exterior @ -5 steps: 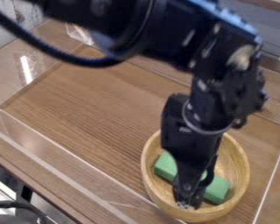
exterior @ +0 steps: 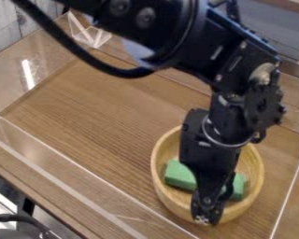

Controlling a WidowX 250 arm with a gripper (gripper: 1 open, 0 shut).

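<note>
A yellow bowl [exterior: 168,149] sits on the wooden table at the lower right of the camera view, with a green block [exterior: 181,175] lying inside it. My black gripper [exterior: 212,201] reaches down into the bowl over the block, its fingers open and hiding the block's middle. Whether the fingers touch the block cannot be seen clearly.
The wooden table [exterior: 83,126] is clear to the left and behind the bowl. A light rail or edge runs along the left and front, and pale objects stand at the back, partly hidden by the arm.
The gripper has shifted slightly to the right over the bowl, and more of the block's left end now shows.
</note>
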